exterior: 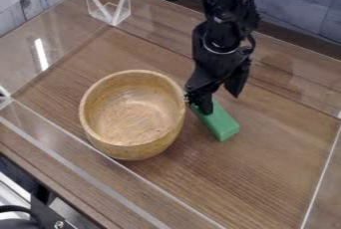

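Observation:
A green rectangular block (216, 124) lies on the wooden table, just right of a wide wooden bowl (131, 114). The black gripper (218, 94) hangs from the top centre, its fingers spread open, one at the block's upper end near the bowl's rim, the other out to the right. Whether the left finger touches the block is hard to tell.
The table (266, 183) is clear to the right and in front. A clear plastic stand (111, 6) stands at the back left, near the table's edge.

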